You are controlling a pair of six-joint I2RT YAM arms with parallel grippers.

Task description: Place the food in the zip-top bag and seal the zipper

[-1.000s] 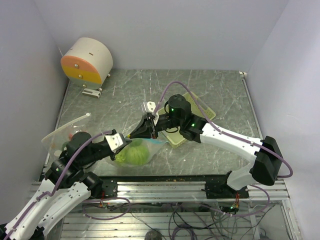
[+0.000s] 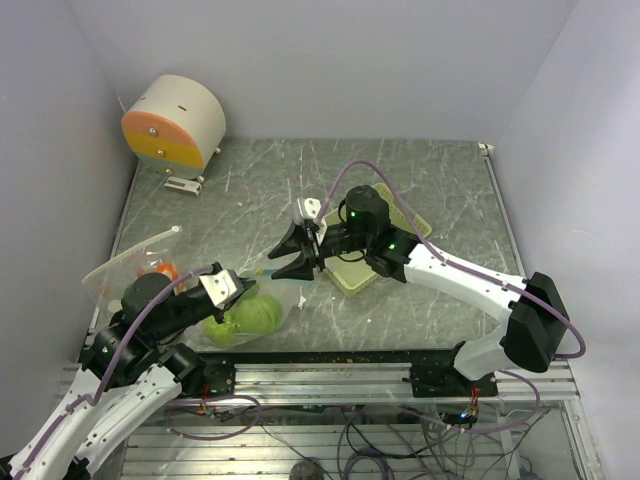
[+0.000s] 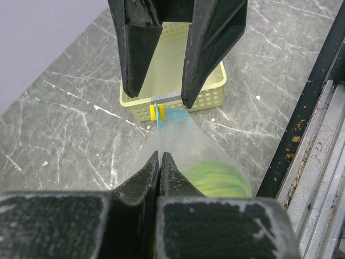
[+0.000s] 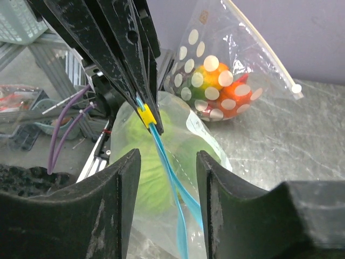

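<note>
The clear zip bag (image 2: 283, 290) lies at the front left with green food (image 2: 258, 313) inside. My left gripper (image 2: 250, 285) is shut on the bag's top edge beside the blue zipper (image 4: 161, 148). A yellow slider (image 3: 157, 111) sits on the zipper beyond the left fingertips in the left wrist view; the same slider (image 4: 146, 115) appears close by those fingers in the right wrist view. My right gripper (image 2: 272, 266) stands open just to the right, the blue strip passing between its fingers in the right wrist view but not clamped. Part of the food is hidden by the left arm.
A second bag (image 4: 205, 81) with white dots and orange and red items stands at the left. A pale yellow basket (image 2: 352, 277) sits behind the right gripper. At the back left is a cream, orange-fronted container (image 2: 180, 120). The back middle of the table is bare.
My right gripper has opened, having been shut near the yellow slider. My left gripper has shifted slightly left, and the bag has moved left with it.
</note>
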